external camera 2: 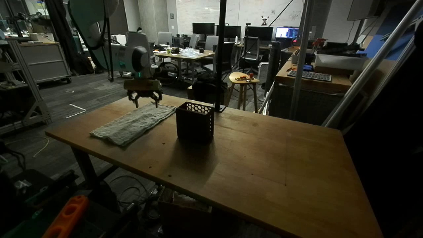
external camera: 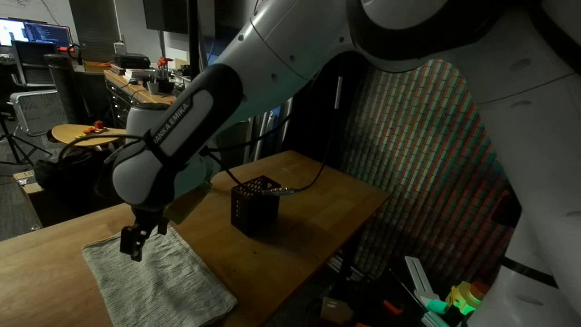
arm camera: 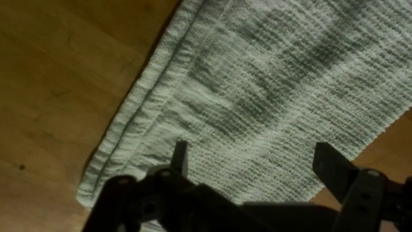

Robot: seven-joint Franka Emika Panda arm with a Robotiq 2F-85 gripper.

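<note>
A pale, ribbed cloth [external camera: 163, 283] lies flat on the wooden table, its surface lightly wrinkled. Above its far end hangs my gripper [external camera 2: 146, 106], pointing down, its fingers spread and nothing between them. In the wrist view the cloth [arm camera: 247, 100] fills most of the picture, running diagonally, with a stitched hem along its left edge. The open gripper has both fingertips over the cloth, near one of its ends. How much height is left between fingertips and cloth is hard to judge.
A black perforated basket [external camera 2: 195, 123] stands on the table beside the cloth. A dark vertical pole [external camera 2: 220, 59] rises at the table's far edge. Bare tabletop [external camera 2: 277, 166] stretches wide on the basket's other side.
</note>
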